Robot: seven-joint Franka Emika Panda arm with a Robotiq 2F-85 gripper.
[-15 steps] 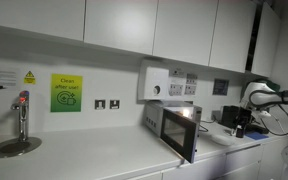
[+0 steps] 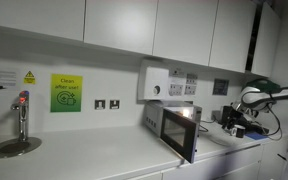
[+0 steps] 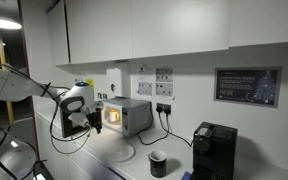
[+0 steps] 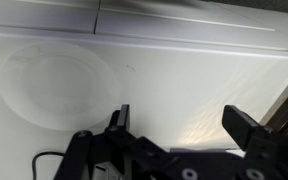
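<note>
Two dark fingers stand wide apart in the wrist view, so my gripper is open, with only bare white worktop between them. Left of the fingers lies a round white plate [image 4: 58, 86], which exterior view 2 also shows as a flat plate [image 3: 117, 152] on the counter. In that view my gripper [image 3: 93, 123] hangs above the counter near the microwave [image 3: 134, 115]. The microwave's lit interior holds an orange-yellow item [image 3: 115, 117], perhaps a mug. Exterior view 1 shows the microwave door [image 2: 178, 132] swung open.
A black mug [image 3: 158, 163] and a black coffee machine [image 3: 214, 150] stand farther along the counter. Cables run down the wall behind them. Wall cupboards [image 2: 119, 25] overhang the worktop. Near the sink tap [image 2: 23, 115], much of the counter is clear.
In exterior view 1 my gripper has shifted slightly left and higher, away from the dark items by the wall. The microwave door looks unmoved.
</note>
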